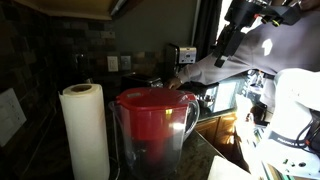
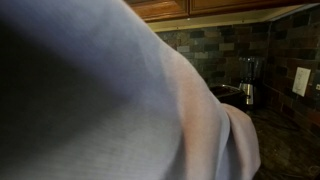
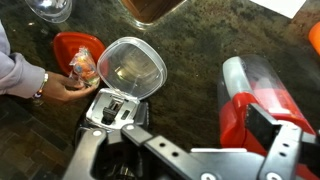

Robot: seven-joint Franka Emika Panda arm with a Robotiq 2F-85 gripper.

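Observation:
My gripper (image 1: pixel 236 40) hangs in the air at the upper right of exterior view 1, apart from everything on the counter. Its fingers (image 3: pixel 280 148) stand apart along the bottom of the wrist view, with nothing visible held between them. Below, in that view, is an open container with a clear lid (image 3: pixel 133 68). Left of the lid, a person's hand (image 3: pixel 68 88) holds a small clear-wrapped item (image 3: pixel 84 68) at a red bowl (image 3: pixel 72 46). The pitcher with a red lid (image 1: pixel 157 99) stands in front in exterior view 1.
A paper towel roll (image 1: pixel 86 132) stands left of the pitcher. A person's grey sleeve (image 1: pixel 222 68) reaches across the counter and blocks much of exterior view 2. Dark countertop (image 3: pixel 200 62) lies bare in the wrist view's middle.

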